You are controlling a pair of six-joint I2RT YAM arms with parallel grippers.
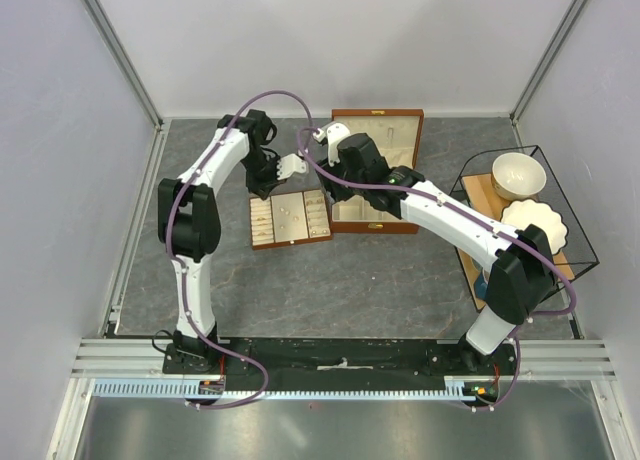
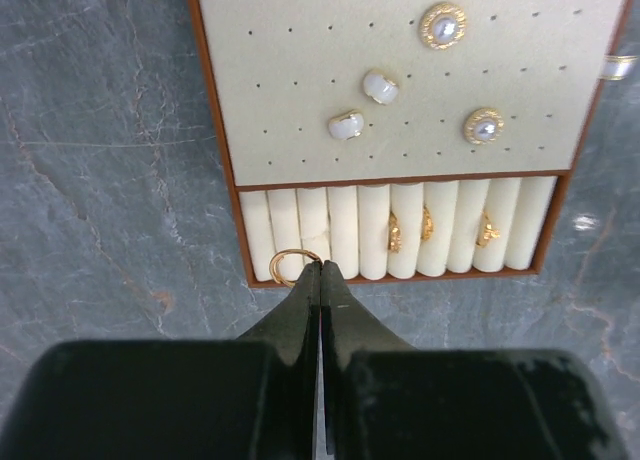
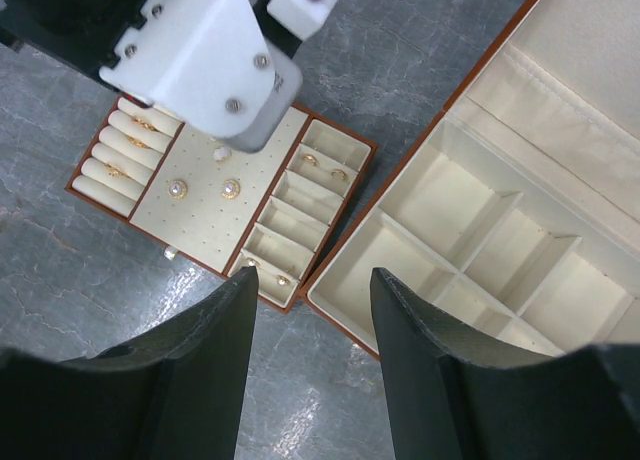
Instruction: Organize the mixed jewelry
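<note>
My left gripper is shut, a gold hoop [image 2: 278, 255] at its fingertips in the left wrist view, over the slotted rolls of the jewelry organizer [image 2: 240, 75]. Gold rings [image 2: 395, 232] sit in other slots; pearl studs [image 2: 482, 126] and white earrings [image 2: 346, 125] are on the pinboard. More earrings sit in its small compartments [image 3: 310, 160]. My right gripper is open above the gap between the organizer and a larger open box [image 3: 440, 220], whose visible compartments look empty.
A wire rack [image 1: 585, 265] with a bowl [image 1: 518, 176] and white scalloped dish [image 1: 533, 220] stands at the right. The grey table [image 1: 310, 290] is clear in front.
</note>
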